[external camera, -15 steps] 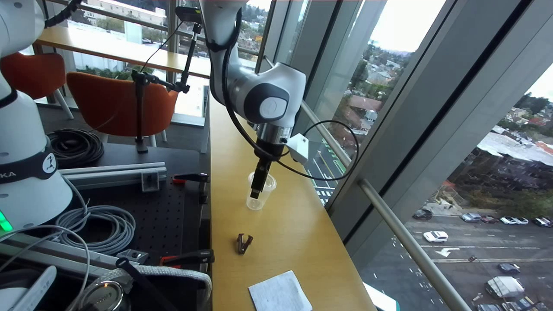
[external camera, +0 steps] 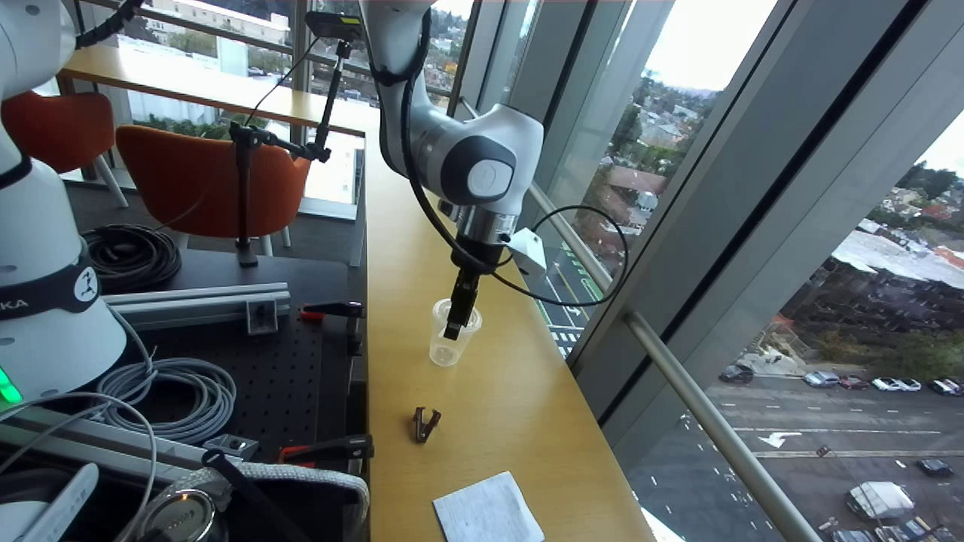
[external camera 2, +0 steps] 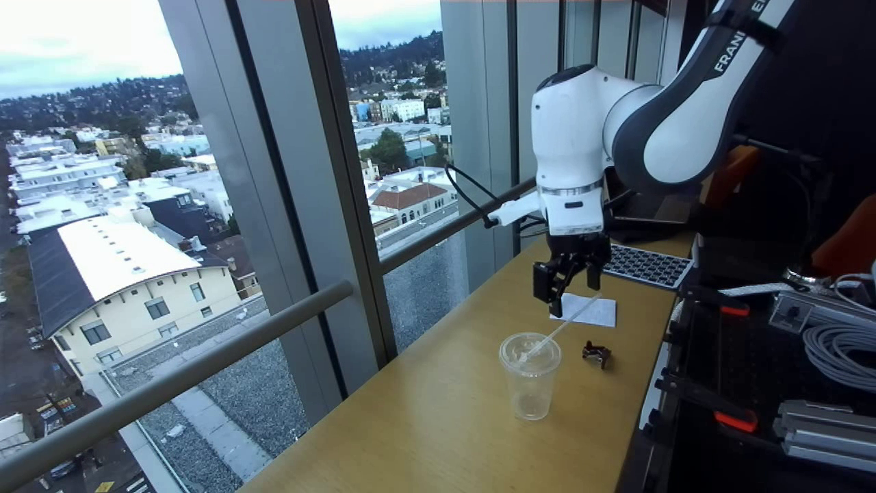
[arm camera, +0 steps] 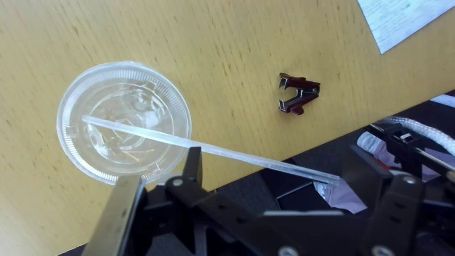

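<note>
A clear plastic cup (external camera 2: 530, 386) with a lid stands upright on the wooden table. Out of its lid a pale translucent straw (arm camera: 256, 160) leans at a slant, its upper end close to one finger in the wrist view. My gripper (external camera 2: 575, 296) is open above the table, its fingers spread on either side of the straw's upper part. Whether a finger touches the straw I cannot tell. From exterior view 1, the gripper (external camera: 458, 316) overlaps the cup (external camera: 443, 348) and hides part of it.
A dark red staple remover (arm camera: 298, 94) lies on the table apart from the cup. Beyond it is a sheet of white paper (external camera: 489, 507). A metal railing (external camera: 714, 424) runs along the window side; clamps (external camera: 327, 450) sit at the opposite table edge.
My gripper has shifted slightly to the right and up in exterior view 1, and its tilt has changed a little. The cup, staple remover and paper stay where they were.
</note>
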